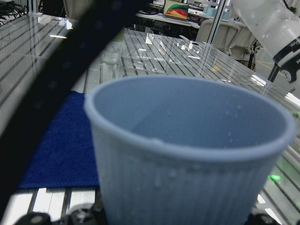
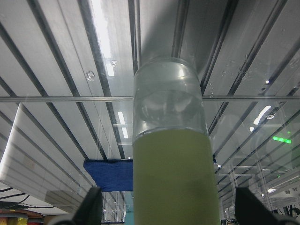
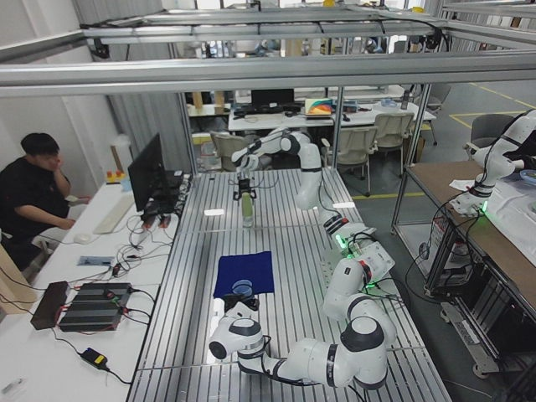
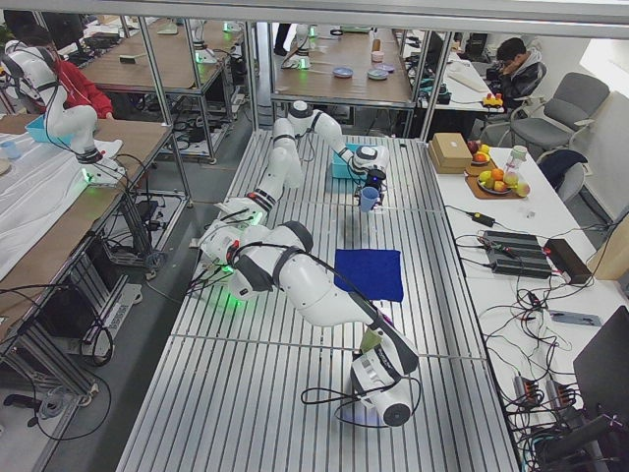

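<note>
A light blue cup [image 4: 369, 198] is at my left gripper [image 4: 372, 185] near the far end in the camera right view; it fills the left wrist view [image 1: 187, 187], which hides whether the fingers grip it. A green-and-clear bottle [image 3: 247, 209] stands upright below my right gripper [image 3: 245, 188] in the camera left view. In the right wrist view the bottle [image 2: 173, 173] lies between the dark fingertips, with contact unclear. A dark blue cloth [image 4: 369, 270] lies flat on the slatted metal table [image 4: 246, 374] between the two grippers.
A turquoise bin [image 4: 344, 167] sits behind my left gripper. Both arms' bases occupy one long side of the table. A side desk [image 3: 100, 209] with monitor, electronics and cables runs along the other. Much of the slatted surface is bare.
</note>
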